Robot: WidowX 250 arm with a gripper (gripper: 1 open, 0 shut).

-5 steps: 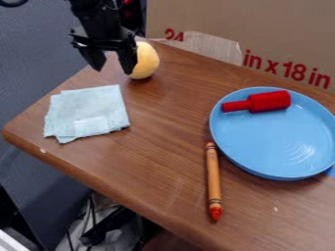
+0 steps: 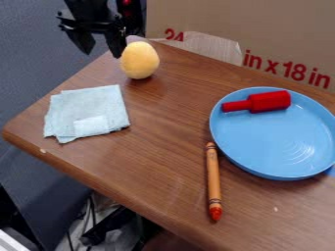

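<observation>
My black gripper hangs at the top left, above the table's far left edge and up and left of a pale yellow rounded object. Whether it is open or shut is hard to tell. A folded light-blue cloth lies at the left of the wooden table. A blue plate on the right holds a red cylinder with a handle. An orange crayon lies left of the plate, toward the near edge.
A cardboard box stands behind the table. The middle of the wooden table is clear. Grey floor shows beyond the left edge.
My gripper has moved up and to the left, away from the yellow object. The objects on the table look unmoved.
</observation>
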